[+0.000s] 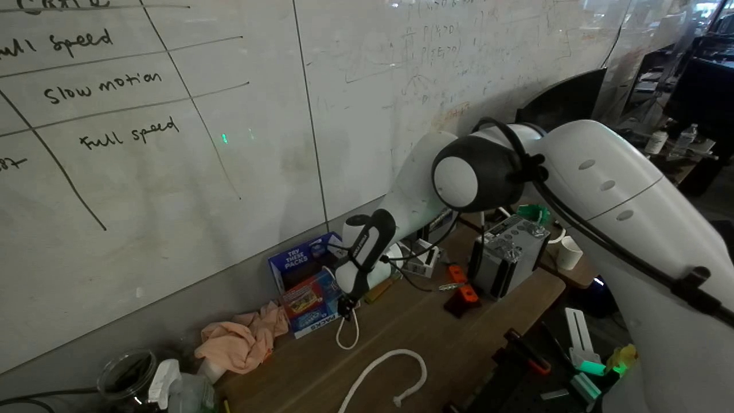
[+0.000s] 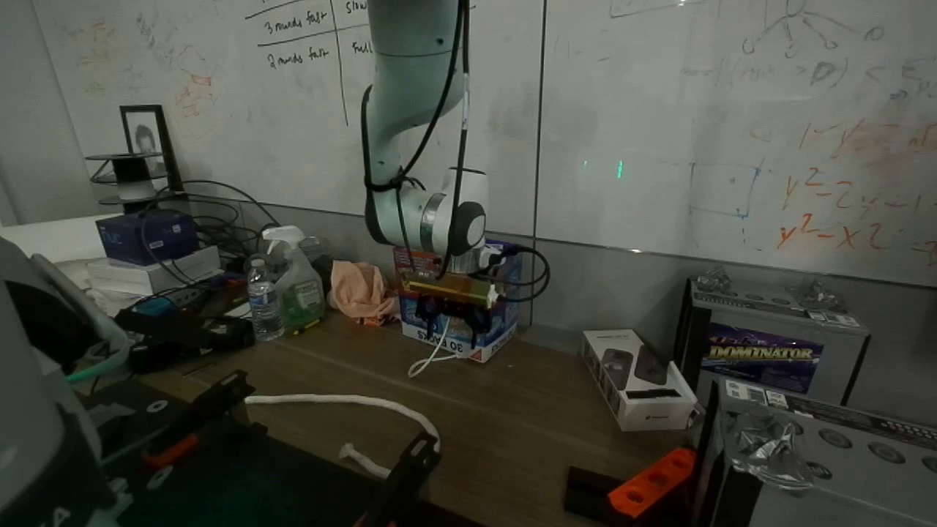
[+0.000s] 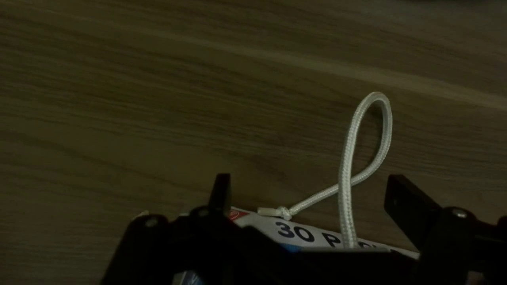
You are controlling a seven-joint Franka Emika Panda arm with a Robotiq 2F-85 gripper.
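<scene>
My gripper is open, its two fingers [image 3: 221,192] set wide apart in the wrist view. Between them, a thin white cord [image 3: 348,190] rises past the box edge into a loop and crosses itself. Its knotted end [image 3: 284,212] lies by the edge of the blue snack box [image 3: 297,232]. In exterior view 2, the gripper [image 2: 454,326] is in front of the box [image 2: 497,338], and the cord [image 2: 423,363] bends onto the table below it. Where the cord's other end goes is hidden. A thicker white rope [image 1: 395,352] curves separately across the table.
A peach cloth [image 1: 242,341] lies beside the box. Further right are a white phone box [image 2: 637,378], an orange-and-black tool [image 2: 650,483] and grey batteries [image 2: 817,439]. A spray bottle [image 2: 299,281] and water bottle [image 2: 263,298] stand left. The whiteboard wall is close behind the box.
</scene>
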